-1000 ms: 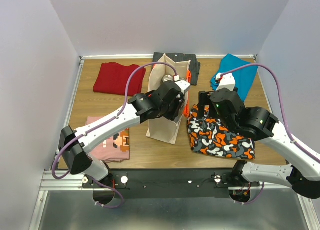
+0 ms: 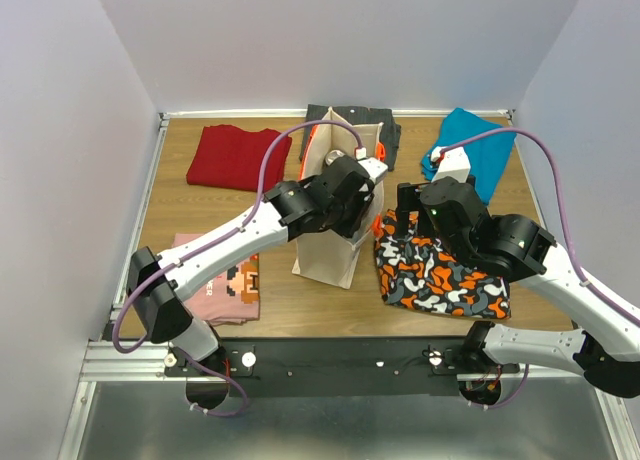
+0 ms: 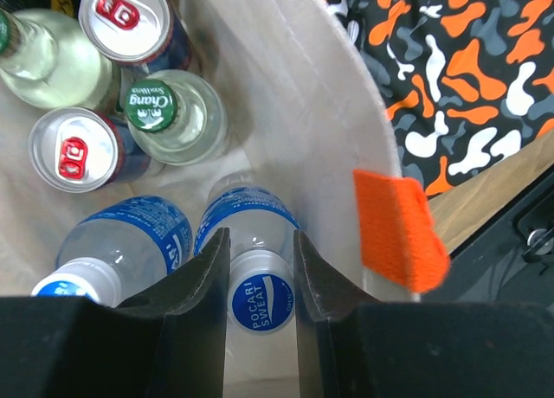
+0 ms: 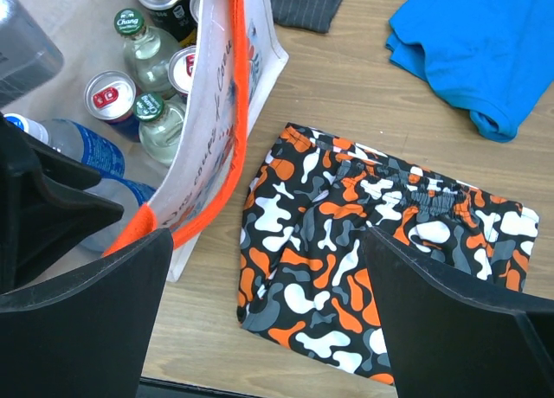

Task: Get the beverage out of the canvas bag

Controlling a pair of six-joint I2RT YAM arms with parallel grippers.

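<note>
A cream canvas bag (image 2: 321, 256) with orange handles stands mid-table, holding several drinks: cans (image 3: 74, 151), green-capped glass bottles (image 3: 173, 125) and plastic bottles (image 3: 138, 242). My left gripper is down in the bag, its fingers part open on either side of the white-capped Pocari Sweat bottle (image 3: 261, 301); whether they grip it is not clear. My right gripper hangs open to the right of the bag, over a camouflage cloth (image 4: 320, 268), with nothing between its fingers.
A red cloth (image 2: 235, 155) lies back left, a pink cloth (image 2: 210, 300) front left, a dark cloth (image 2: 390, 130) behind the bag, and a blue cloth (image 4: 472, 52) back right. Bare wood shows between them.
My left gripper and wrist have shifted slightly over the bag over the last second, now a little toward the back and right. The right arm has not moved.
</note>
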